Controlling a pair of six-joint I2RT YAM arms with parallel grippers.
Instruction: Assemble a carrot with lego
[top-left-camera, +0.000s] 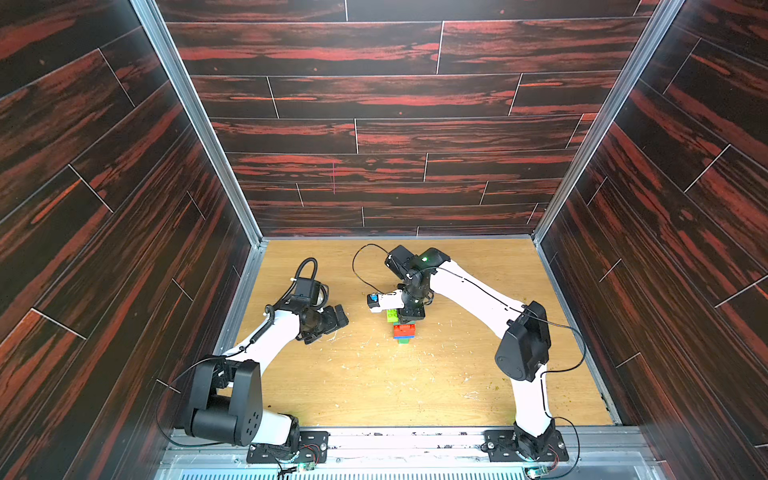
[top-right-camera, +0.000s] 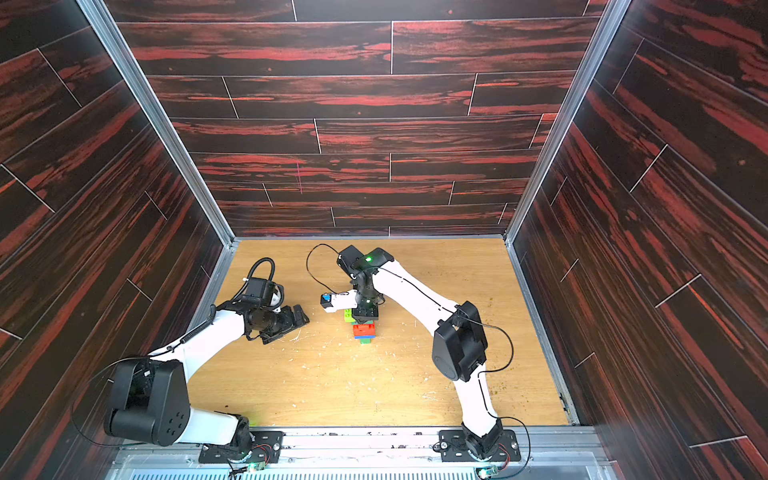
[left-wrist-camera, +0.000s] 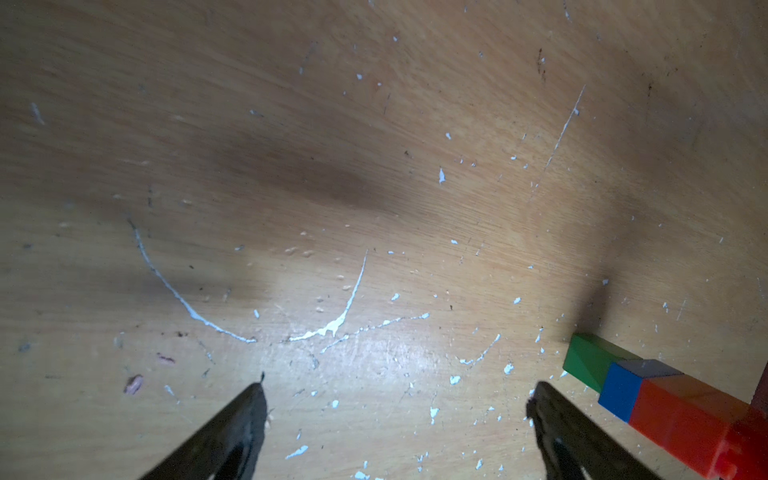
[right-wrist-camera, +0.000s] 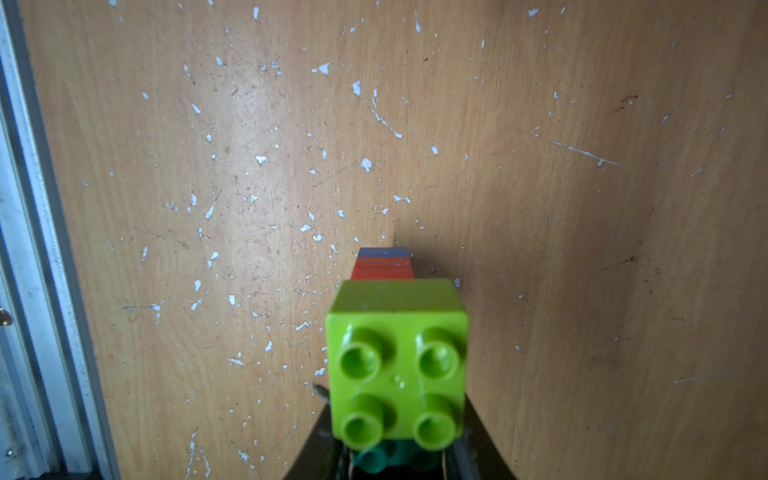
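Note:
A stack of green (left-wrist-camera: 596, 360), blue (left-wrist-camera: 620, 392) and red bricks (left-wrist-camera: 680, 420) stands at the lower right of the left wrist view. In the top left view its red part (top-left-camera: 404, 329) shows just in front of my right gripper (top-left-camera: 411, 312). Low in the right wrist view is a lime green brick (right-wrist-camera: 397, 320), studs facing the camera. Behind it a dark green brick (right-wrist-camera: 392, 456) shows between my right fingers, which are shut on it. Whether these bricks are joined to the red stack cannot be told. Left of them, my left gripper (top-left-camera: 329, 325) is open and empty.
The wooden table (top-left-camera: 360, 384) is scratched but bare around the bricks, with free room in front and to the sides. A metal frame rail (right-wrist-camera: 40, 240) runs along the left edge of the right wrist view.

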